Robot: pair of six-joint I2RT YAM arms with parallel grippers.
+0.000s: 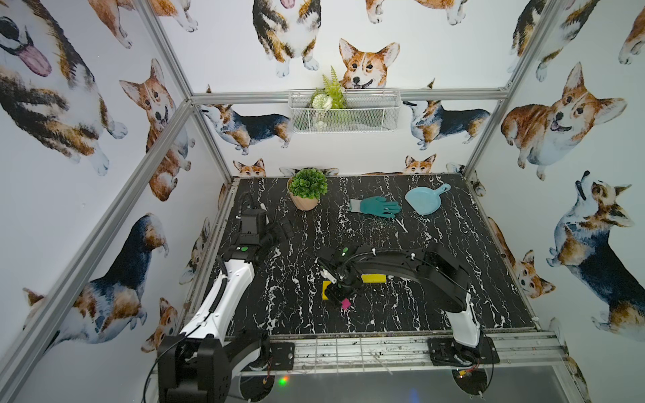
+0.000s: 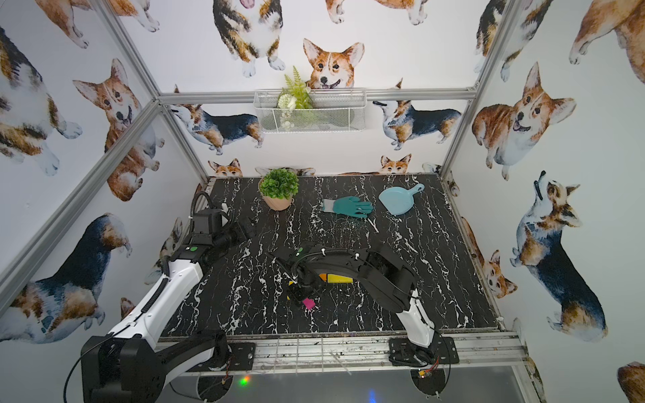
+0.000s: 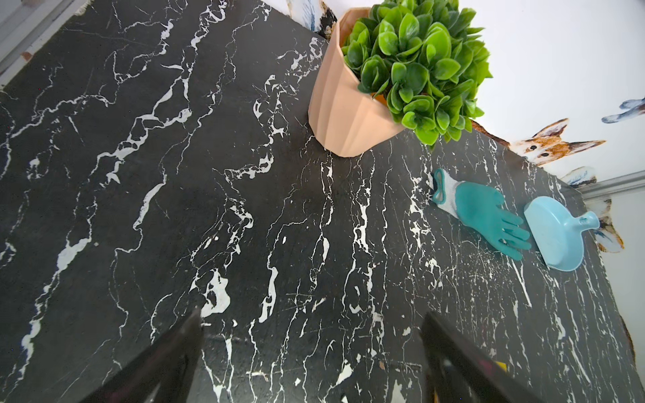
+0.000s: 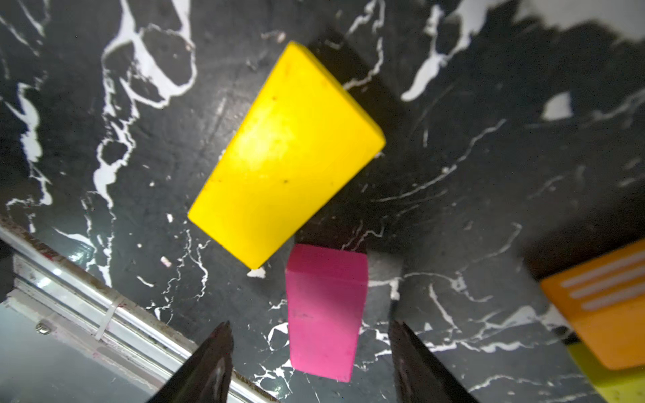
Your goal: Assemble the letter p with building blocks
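Observation:
In the right wrist view, my open right gripper hovers with its blurred fingers either side of a pink block (image 4: 325,315). A flat yellow block (image 4: 285,154) lies beside it, and an orange block (image 4: 598,309) with white stripes lies at the right edge, by a yellow-green piece (image 4: 611,379). In the top views the right arm partly hides these blocks. My left gripper stands open over bare table at the left, nothing between its fingers.
A potted plant (image 1: 307,188), a teal glove (image 1: 377,207) and a blue dustpan (image 1: 422,199) lie along the back of the marble-patterned table (image 1: 282,309). A wire basket (image 1: 344,117) hangs on the back wall. The centre-left is mostly clear.

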